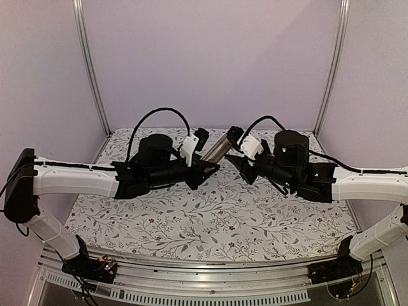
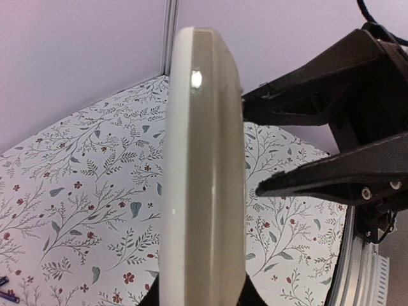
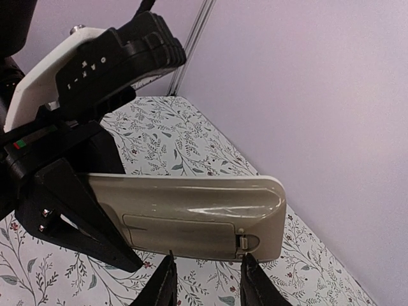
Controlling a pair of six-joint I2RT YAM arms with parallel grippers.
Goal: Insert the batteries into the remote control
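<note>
Held up above the table, the pale remote control has my left gripper shut on its near end. In the right wrist view the back of the remote shows its battery cover, which sits closed with a small latch at one end. My right gripper is part open near that latch, its two fingertips apart and nothing visible between them. Whether a fingertip touches the cover I cannot tell. Two dark batteries, partly cut off, appear to lie at the left wrist view's lower left edge.
The patterned table is clear in front of both arms. Pale walls enclose the back and sides. A metal rail runs along the front edge. The two grippers are close together over the table's middle.
</note>
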